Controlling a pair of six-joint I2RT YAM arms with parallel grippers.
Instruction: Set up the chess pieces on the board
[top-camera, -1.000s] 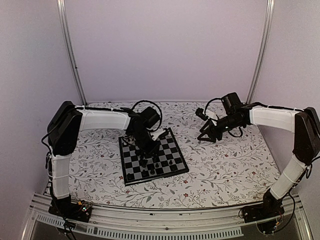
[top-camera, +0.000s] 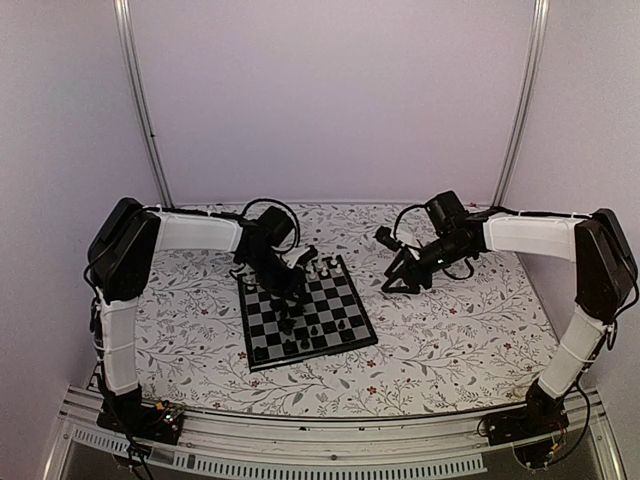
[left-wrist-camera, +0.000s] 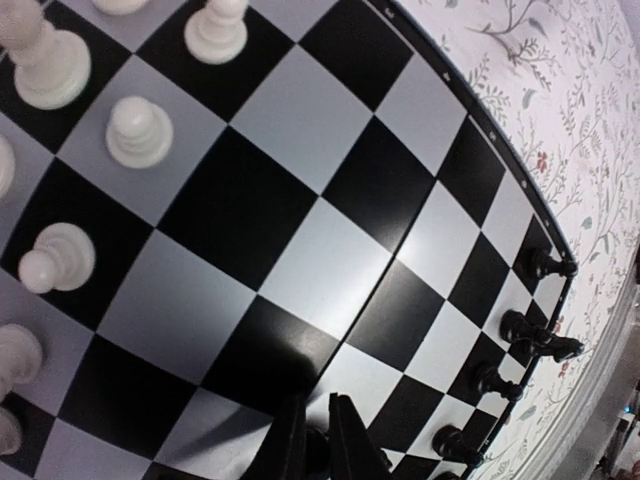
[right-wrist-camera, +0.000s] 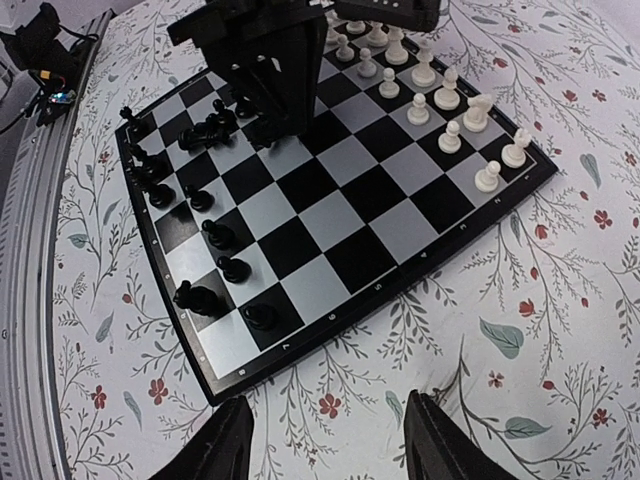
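My left gripper is low over the middle of the chessboard (top-camera: 343, 316), shut on a black piece (left-wrist-camera: 318, 455) that is mostly hidden by its fingers. White pieces (left-wrist-camera: 138, 130) stand along the board's far side, seen at the left of the left wrist view and upper right of the right wrist view (right-wrist-camera: 449, 140). Several black pieces (right-wrist-camera: 233, 268) stand on the near part; some in the right wrist view look lying or are partly hidden by the left arm. My right gripper stands open beside the board, with nothing between its fingers.
The flowered table top (top-camera: 440, 350) is clear right of the board and around it. Walls (top-camera: 580, 150) close the space at the back and sides.
My left gripper has moved to the left over the board. The right gripper has shifted slightly left and down in the top view.
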